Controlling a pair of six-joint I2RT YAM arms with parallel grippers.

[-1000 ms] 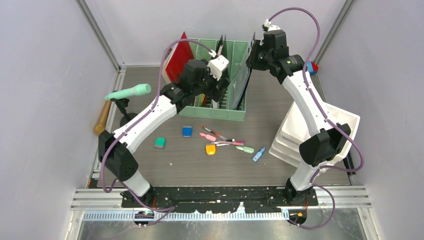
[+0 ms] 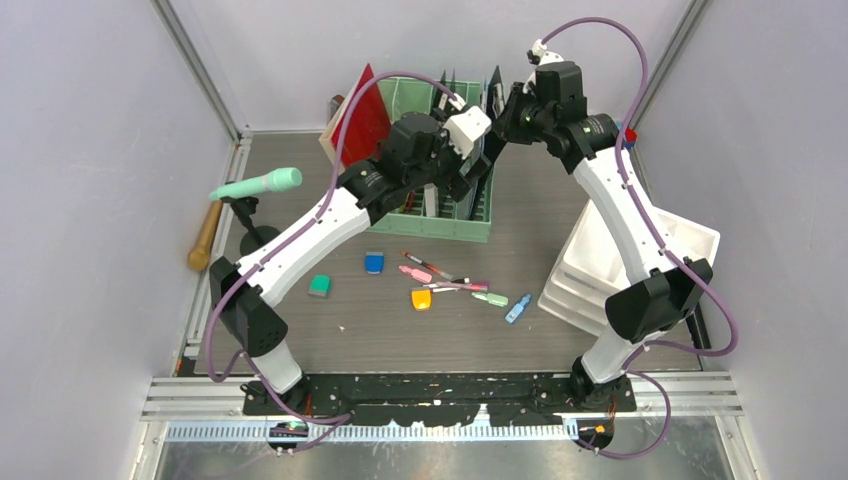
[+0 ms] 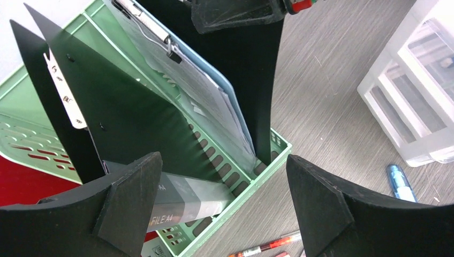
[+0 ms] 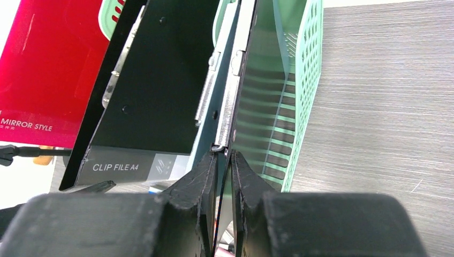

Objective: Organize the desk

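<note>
The green file rack [image 2: 430, 226] stands at the back of the desk with folders in it. In the top view, my left gripper [image 2: 466, 180] is over its right-hand part. Its fingers are spread with no object gripped; a black clip file [image 3: 128, 123] and a blue clipboard [image 3: 233, 99] with papers show beyond them. My right gripper is shut on the edge of a black folder [image 3: 251, 64], which is tilted in the rack's right end, beside the clipboard. A red folder [image 2: 369, 125] leans at the rack's left.
Pens, pink [image 2: 415, 274] and green markers and a blue bottle [image 2: 518, 309] lie in front of the rack. White drawers [image 2: 580, 285] stand at right, a green microphone at left. Clear desk lies right of the rack.
My left gripper has moved right, towards the clipboard and the right gripper. The folder's top, with the right gripper, has shifted slightly; the loose items on the desk have not moved.
</note>
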